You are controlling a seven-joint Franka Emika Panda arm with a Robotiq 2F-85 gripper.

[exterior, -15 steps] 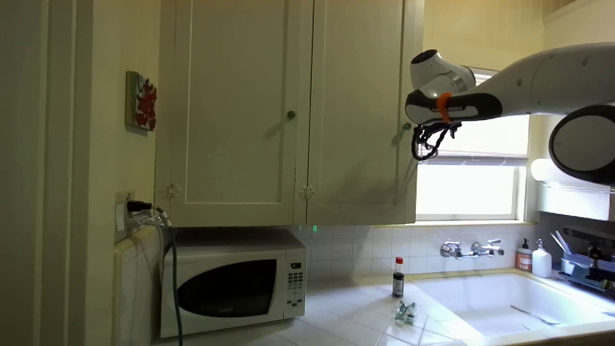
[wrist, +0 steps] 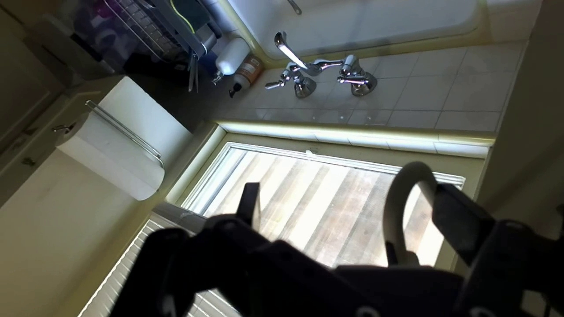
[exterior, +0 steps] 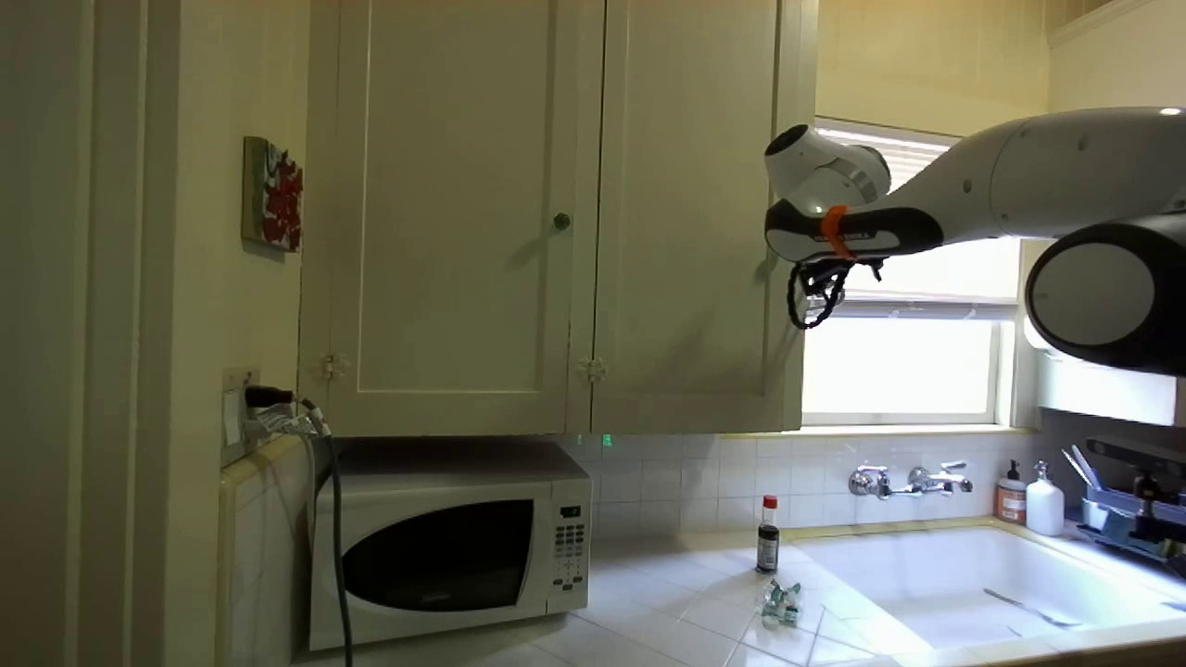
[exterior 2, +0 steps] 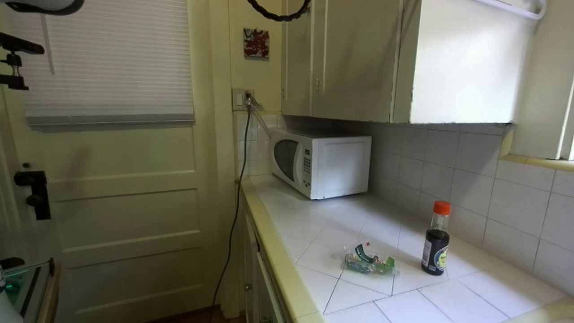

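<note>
My gripper is open in the wrist view, one finger (wrist: 248, 203) at left and the other at right, with the bright window behind the gap. A pale curved loop (wrist: 392, 211) stands close to the right finger. Exterior view 1 has the arm (exterior: 1001, 178) raised in front of the window, well above the counter; its fingers are hard to make out there. On the counter stands a dark sauce bottle (exterior 2: 436, 245) with a red cap, upright. Beside it lies a crumpled clear and green wrapper (exterior 2: 370, 262). Nothing on the counter is near the gripper.
A white microwave (exterior: 445, 556) stands shut under closed wall cupboards (exterior: 467, 222). To the right is the white sink (exterior: 978, 578) with a utensil in it, a wall faucet (exterior: 912, 480) and soap bottles (exterior: 1043, 502). Bare tile surrounds the bottle and wrapper.
In exterior view 1 the arm has shifted left and somewhat lower, its hand now covering the right cupboard door's knob. The bottle, wrapper and microwave have not moved.
</note>
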